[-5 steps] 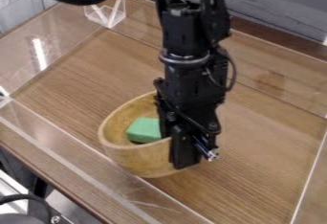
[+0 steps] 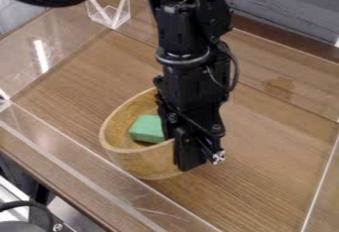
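Note:
A tan bowl (image 2: 133, 153) sits on the wooden tabletop near the front centre, holding a green block (image 2: 147, 128). The black arm comes down from the top, and its gripper (image 2: 185, 140) is over the bowl's right side, hiding part of the rim. The fingers are dark and overlap the bowl, so whether they are open or shut on it cannot be told.
The wooden table (image 2: 265, 186) is clear to the right. A clear plastic object (image 2: 109, 11) stands at the top left. Cables run at the top left and bottom left, off the near edge.
The gripper and arm have shifted very slightly; the bowl and green block look almost the same.

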